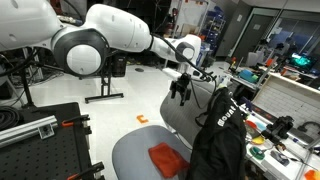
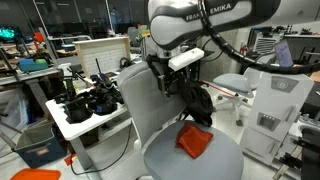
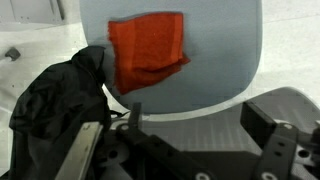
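A red cloth (image 1: 166, 158) lies flat on the seat of a grey chair (image 1: 130, 152). Over the chair's backrest and side hangs a black garment (image 1: 220, 140), seen at the lower left of the wrist view as dark folds (image 3: 60, 110). My gripper (image 1: 180, 92) hangs above the chair near the backrest, open and empty. Its two dark fingers stand wide apart in the wrist view, one finger (image 3: 132, 120) on the left, with the backrest between them. In the second exterior view the red cloth (image 2: 194, 140) lies below and right of the gripper.
A table (image 1: 292, 160) with several small items runs behind the chair. An orange bin (image 2: 40, 148) stands on the floor at the left. The pale floor (image 1: 108, 112) left of the chair is mostly clear.
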